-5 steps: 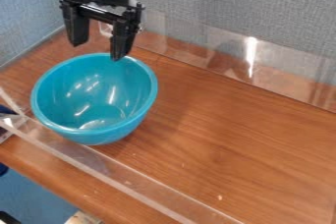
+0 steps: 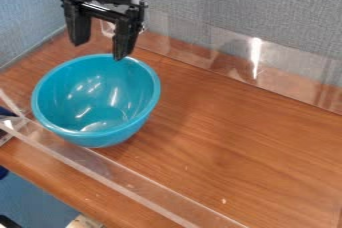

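Note:
My black gripper [image 2: 100, 34] hangs over the back of a glossy turquoise bowl [image 2: 96, 102], its two fingers standing wide apart and open, with nothing between them. The bowl rests upright on the left part of the wooden table and looks empty.
Clear low walls [image 2: 251, 67] run along the table's back and front left. Grey textured panels stand behind. A dark blue object, partly out of view, is at the left edge. The right and middle of the table are clear.

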